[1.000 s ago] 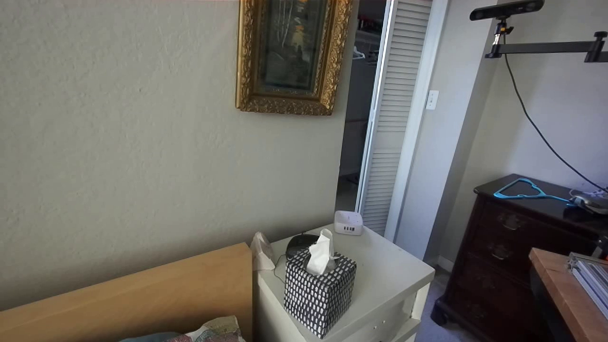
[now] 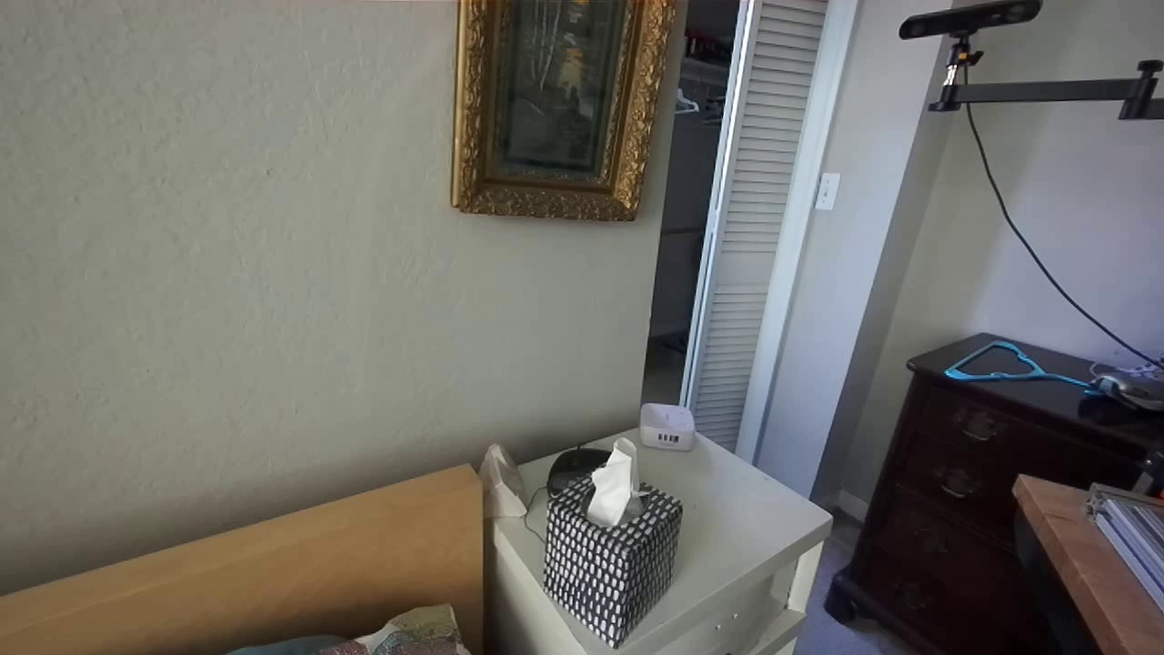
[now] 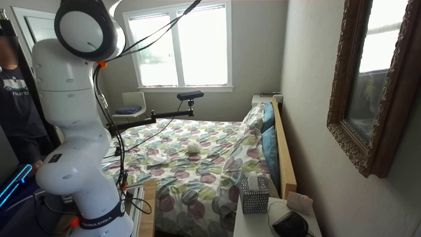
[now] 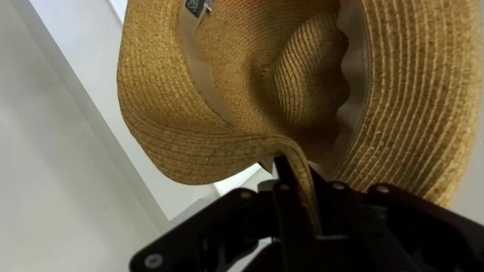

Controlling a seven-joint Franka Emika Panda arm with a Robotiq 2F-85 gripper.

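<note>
A tan woven straw hat (image 4: 159, 104) fills much of the wrist view, its hollow crown facing the camera. My gripper is shut on the hat's brim, which is folded up between the black fingers. Inside the crown a light sweatband and a dark label show. Neither the hat nor the gripper appears in the exterior views; only the white arm (image 3: 75, 102) stands at the left of exterior view 2.
A patterned tissue box (image 2: 611, 557) stands on the white nightstand (image 2: 742, 513) beside the wooden headboard (image 2: 360, 535). A gold-framed picture (image 2: 475, 142) hangs above. The bed (image 3: 185, 185) holds a small white ball (image 3: 193, 147). A person (image 3: 21, 102) stands behind the arm.
</note>
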